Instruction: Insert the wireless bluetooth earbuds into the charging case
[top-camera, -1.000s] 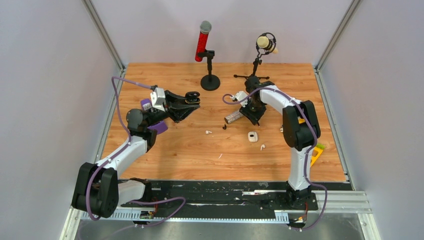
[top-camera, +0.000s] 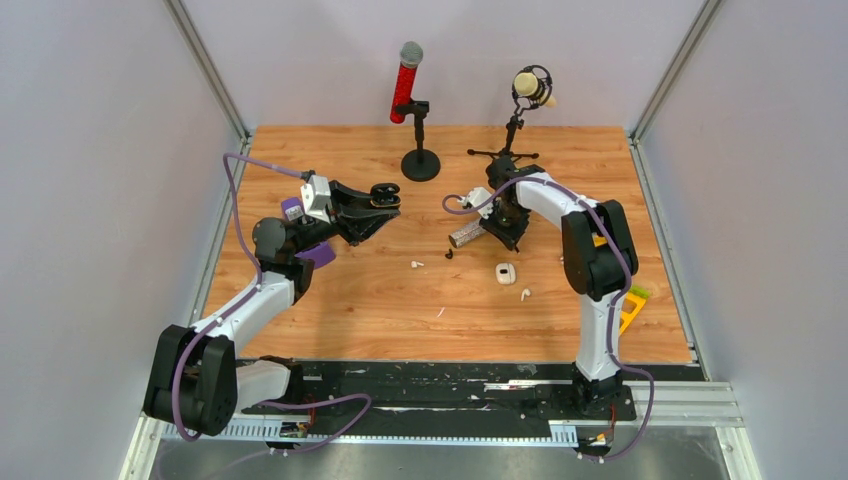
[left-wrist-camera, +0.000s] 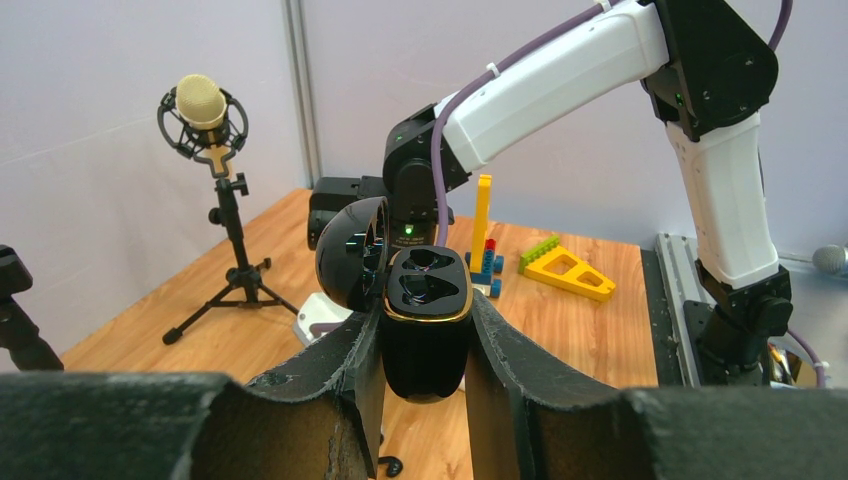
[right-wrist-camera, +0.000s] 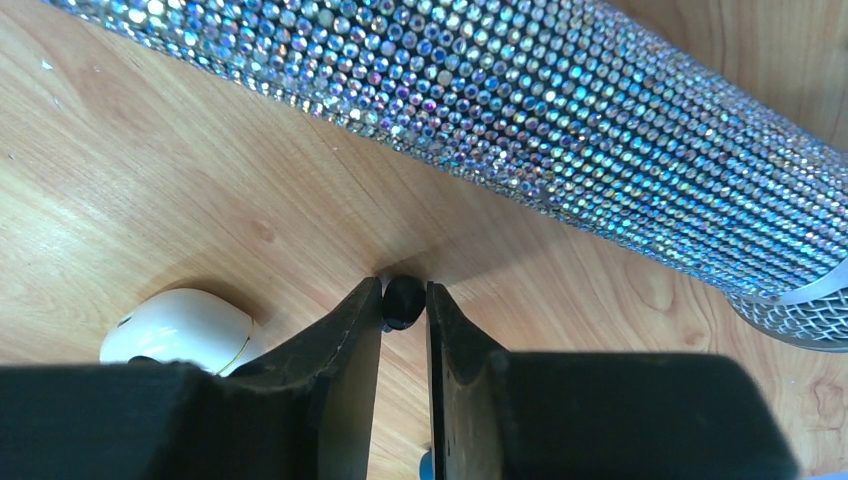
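Observation:
An open black charging case (top-camera: 385, 194) is held above the left-middle of the table by my left gripper (top-camera: 383, 211). In the left wrist view the case (left-wrist-camera: 428, 295) has its lid swung to the left, and two dark wells show in its top. My right gripper is shut on a small black earbud (right-wrist-camera: 404, 301), low over the wood; in the top view the right gripper (top-camera: 516, 246) is beyond the white case. Another black earbud (top-camera: 449, 253) lies on the table between the arms, also seen as a dark earbud (left-wrist-camera: 392, 466) below the left fingers.
A glittery microphone (right-wrist-camera: 450, 100) lies close beside the right gripper. A white case (top-camera: 506, 273) and white earbuds (top-camera: 525, 294) (top-camera: 417, 264) lie nearer the front. Two microphone stands (top-camera: 420, 164) (top-camera: 507, 154) stand at the back. The front-left table is clear.
The right arm has shifted very slightly to the left. The left arm and its black case have stayed put.

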